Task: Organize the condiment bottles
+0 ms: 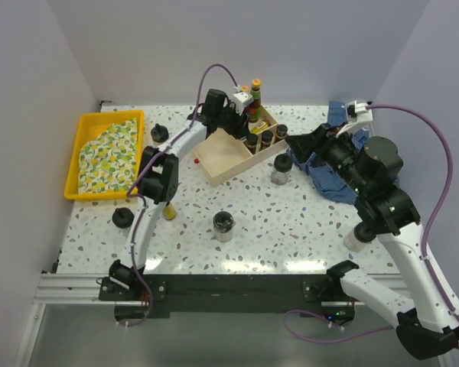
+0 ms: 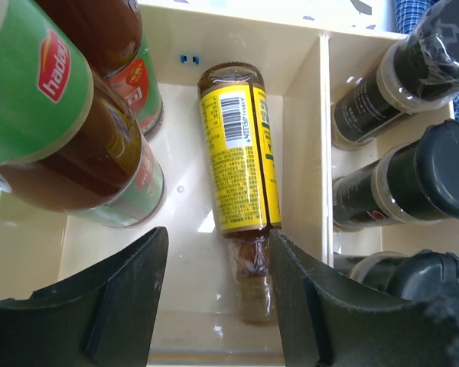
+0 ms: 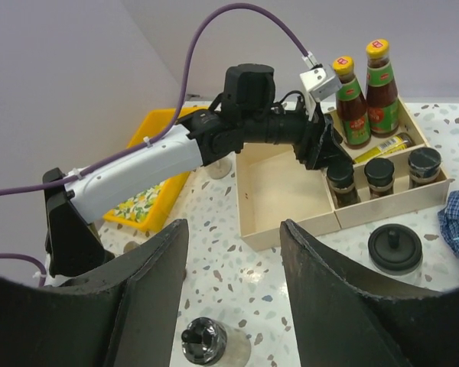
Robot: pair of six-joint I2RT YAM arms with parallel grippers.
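Over the cream divided box hangs my left gripper, its fingers parted with nothing held between them. Below it, a small yellow-labelled bottle lies on its side on the compartment floor, its neck near the right finger. Two tall brown sauce bottles with green labels stand upright in the same compartment. Across the divider, three dark-capped spice jars fill the narrow compartment. My right gripper is open and empty, raised above the right side of the table.
A yellow tray with patterned cloth lies at the left, a blue cloth at the right. Several capped jars, including a clear jar and a black-lidded jar, stand around the box. The front middle of the table is mostly clear.
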